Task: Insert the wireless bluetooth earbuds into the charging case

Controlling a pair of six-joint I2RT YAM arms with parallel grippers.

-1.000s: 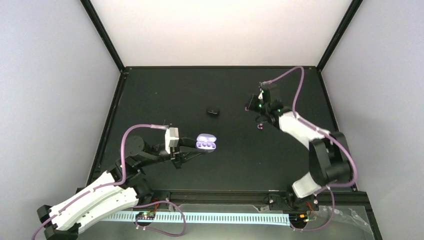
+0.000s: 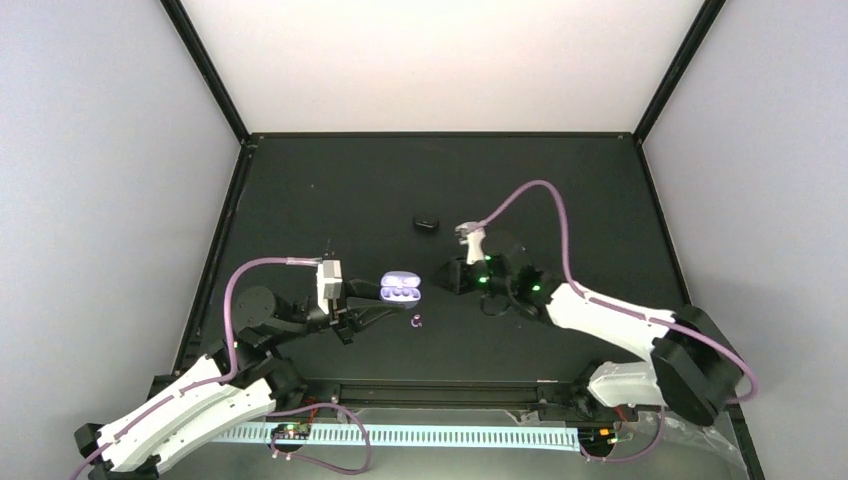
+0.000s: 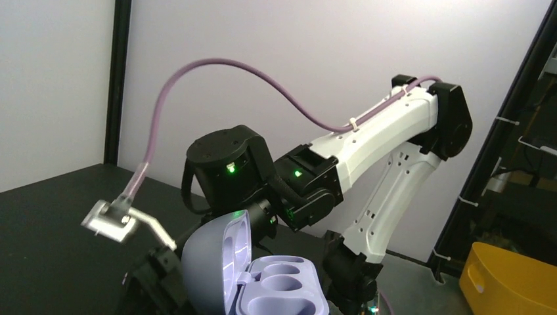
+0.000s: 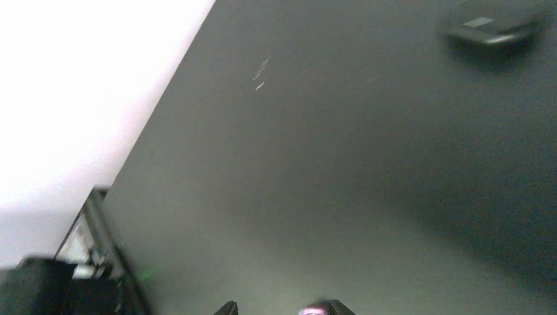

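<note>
The lavender charging case [image 2: 401,289] is held lid up, with my left gripper [image 2: 390,298] shut on its lower part. In the left wrist view the open case [image 3: 276,289] shows bare hollows in its visible part; its lower end is cut off. A small purple earbud [image 2: 416,321] appears just in front of the case. My right gripper [image 2: 447,277], to the right of the case, is open. In the right wrist view a shiny pinkish earbud [image 4: 313,310] shows beside one of the fingertips [image 4: 338,308]; whether they touch, I cannot tell.
A small black object [image 2: 426,223] lies on the dark table behind the case. The back of the table [image 2: 330,175] is clear. A yellow bin [image 3: 506,282] stands at the right of the left wrist view.
My right gripper has come left and forward, toward the case. The left arm has shifted slightly left with the case. An earbud now appears in front of the case.
</note>
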